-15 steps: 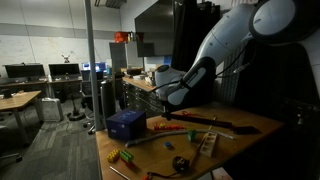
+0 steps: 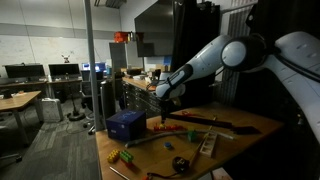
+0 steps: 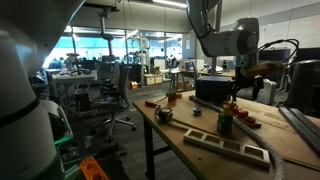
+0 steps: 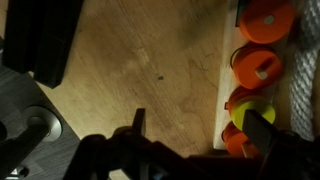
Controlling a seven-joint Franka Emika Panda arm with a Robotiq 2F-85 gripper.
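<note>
In the wrist view my gripper is open, with bare wood showing between its fingers. Along the right side of that view stands a row of round orange pieces (image 4: 257,66) on a pale strip of wood. A yellow round piece (image 4: 250,108) lies by the right fingertip, which partly covers it; contact cannot be told. From outside, the gripper (image 2: 166,98) hangs above the far part of the table, over red pieces (image 2: 172,127). The second exterior view shows small red pieces (image 3: 246,120) below the arm.
A blue box (image 2: 126,125) stands on the table's left side. Tools and small parts lie around the tabletop (image 2: 165,158). A slotted wooden piece (image 3: 228,147) and a green bottle-like object (image 3: 225,123) occupy the near side. A braided hose (image 4: 303,85) runs beside the orange row.
In exterior view 1 the arm has reached farther left, and its forearm has come down. The gripper sits slightly farther left. The tabletop objects look unmoved.
</note>
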